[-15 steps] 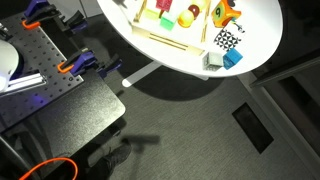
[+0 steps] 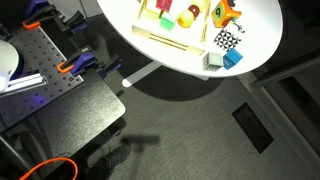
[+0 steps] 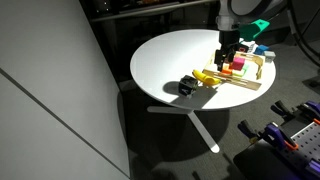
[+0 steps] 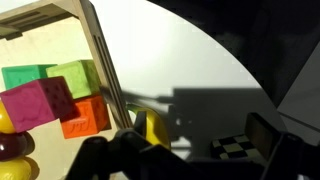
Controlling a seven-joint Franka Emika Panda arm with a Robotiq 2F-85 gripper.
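My gripper stands open above the white round table (image 4: 205, 65), its dark fingers reaching into the bottom of the wrist view. A yellow banana-like toy (image 4: 156, 128) shows beside the left finger, outside the tray and partly covered by it. Close to the right finger lies a black-and-white checkered piece (image 4: 235, 148). In exterior view 2 the arm (image 3: 237, 35) comes down at the tray (image 3: 242, 88), and the banana (image 3: 206, 78) lies at the tray's left side. The fingertips are too small there to make out. Nothing is seen held.
Inside the tray sit a green block (image 4: 22, 76), a light green block (image 4: 78, 78), a magenta block (image 4: 38, 103), an orange block (image 4: 86, 117) and round toy fruit. A grey cube (image 2: 213, 61) and blue cube (image 2: 233, 57) stand near the table edge. The table's left side looks clear.
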